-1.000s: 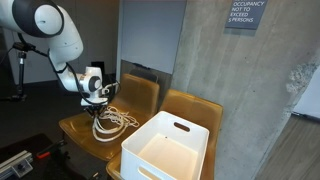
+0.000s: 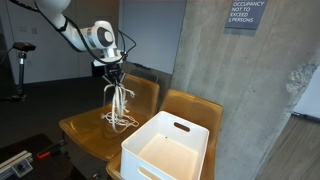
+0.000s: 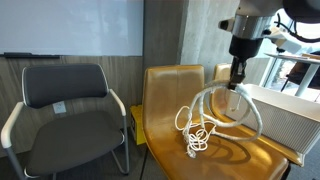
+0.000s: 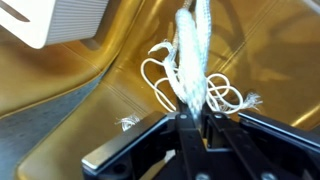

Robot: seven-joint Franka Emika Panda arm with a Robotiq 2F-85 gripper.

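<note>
A white rope (image 2: 118, 105) hangs in loops from my gripper (image 2: 117, 74), which is shut on it above a brown chair seat (image 2: 80, 130). In exterior view 2 the big loop of rope (image 3: 258, 122) dangles below the gripper (image 3: 237, 82), while thinner coils trail on the seat. From the wrist, a thick strand of the rope (image 4: 193, 60) runs into the gripper, and loose coils with frayed ends show beyond it. The exact grip between the fingers is blurred.
A white open box (image 2: 165, 150) stands right of the rope on a neighbouring brown chair (image 2: 195, 108); no contents show inside it. A grey chair (image 3: 72, 112) stands at the left in exterior view 2. A concrete wall (image 2: 245, 90) rises behind.
My gripper has risen and shifted right, lifting part of the rope off the seat into hanging loops. The white box has not moved.
</note>
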